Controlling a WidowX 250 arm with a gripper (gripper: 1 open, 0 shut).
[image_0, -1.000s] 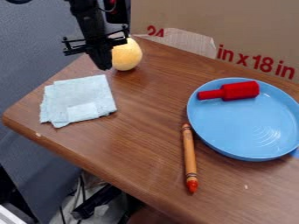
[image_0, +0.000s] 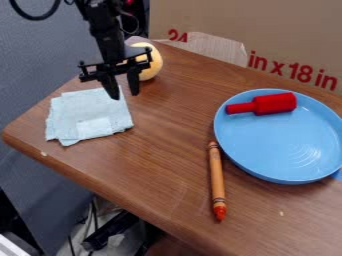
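My black gripper (image_0: 122, 83) hangs at the upper left over the far edge of a light blue-white folded cloth (image_0: 86, 118), its fingers pointing down. Whether they are open or shut is hard to make out. A round pale yellow object (image_0: 151, 62) sits just behind the gripper, partly hidden by it. On the right a blue plate (image_0: 281, 150) holds a red rolling-pin-like object (image_0: 271, 103). An orange crayon (image_0: 217, 182) lies left of the plate.
A cardboard box (image_0: 261, 35) stands along the back, with a pale netted item in front of it. The middle of the wooden table (image_0: 147, 175) is clear. Its left edge drops off to a grey area.
The gripper has come down and toward the front, from beside the yellow object to the cloth's far edge. The objects on the table look unmoved.
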